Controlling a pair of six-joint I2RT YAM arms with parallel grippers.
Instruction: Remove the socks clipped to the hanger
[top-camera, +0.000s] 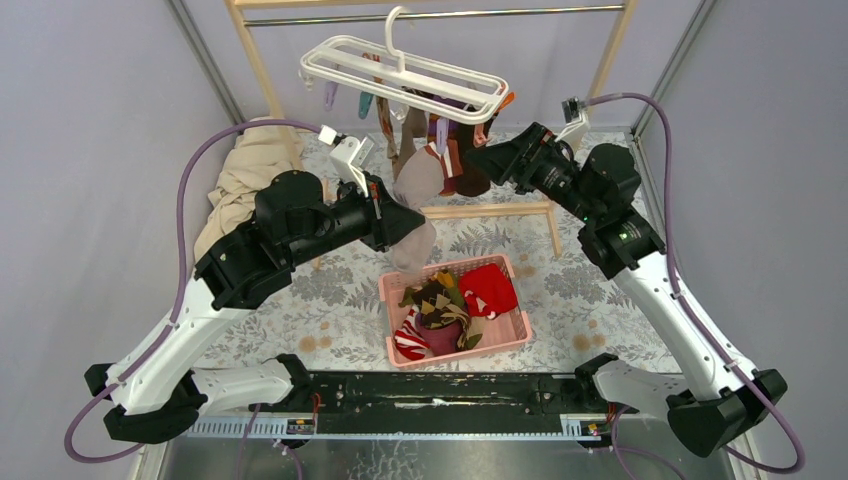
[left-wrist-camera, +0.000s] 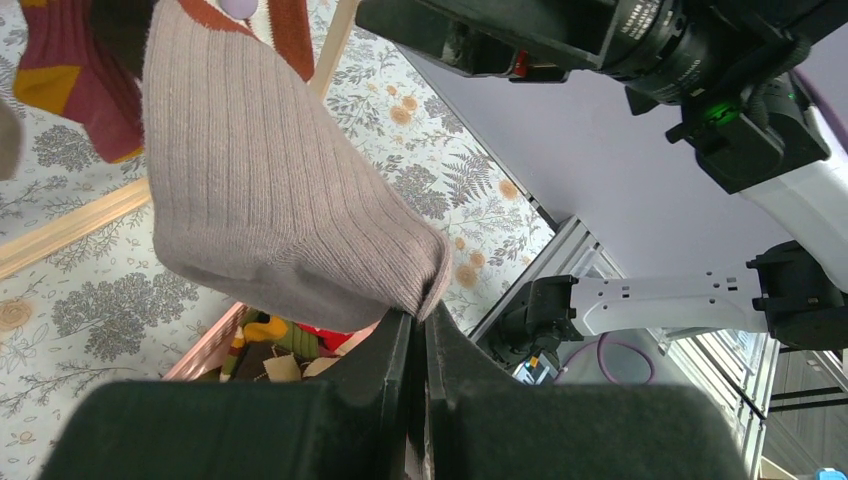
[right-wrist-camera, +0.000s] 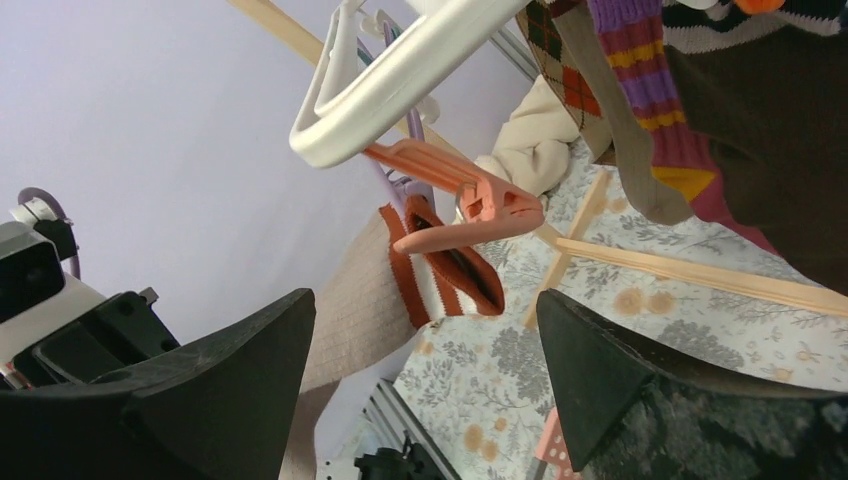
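Note:
The white clip hanger (top-camera: 400, 75) hangs under the rail with several socks clipped to it. My left gripper is shut on a beige ribbed sock (left-wrist-camera: 270, 190), stretched below the hanger; its striped cuff still reaches up to the clips. In the right wrist view a salmon clip (right-wrist-camera: 470, 200) at the hanger's end sits by that brown-orange striped cuff (right-wrist-camera: 440, 280). My right gripper stands open just short of the clip and cuff, nothing between its fingers. A purple striped sock (right-wrist-camera: 650, 100) and a dark sock (right-wrist-camera: 760, 150) hang to the right.
The pink basket (top-camera: 388, 343) below holds several socks. A wooden rack's bar (top-camera: 480, 211) crosses behind the socks. A beige cloth (top-camera: 235, 200) lies at the left. The patterned floor around the basket is clear.

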